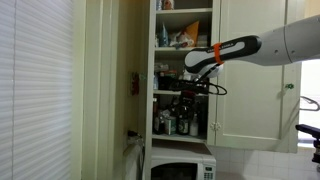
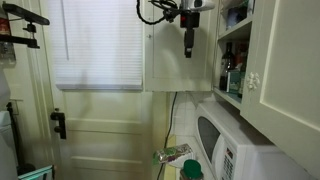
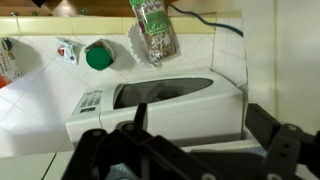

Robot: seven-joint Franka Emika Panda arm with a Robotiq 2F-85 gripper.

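My gripper stands open, with nothing between its fingers in the wrist view. Below it in that view is a white microwave (image 3: 165, 108) with a dark door window. In exterior view 2 the gripper (image 2: 188, 50) hangs in front of the pale panel, higher than the microwave (image 2: 235, 140) and apart from it. Exterior view 1 has the arm (image 1: 235, 50) reaching in from the right, its gripper in front of the open cupboard; the dark background makes its fingers hard to tell there.
Bottles and jars (image 1: 175, 122) crowd the cupboard's lower shelf. The open cupboard door (image 1: 255, 75) stands on the right. On the tiled counter lie a green-lidded jar (image 3: 98, 56) and a green-and-white packet (image 3: 153, 28). A dark cable (image 3: 205, 20) runs behind them.
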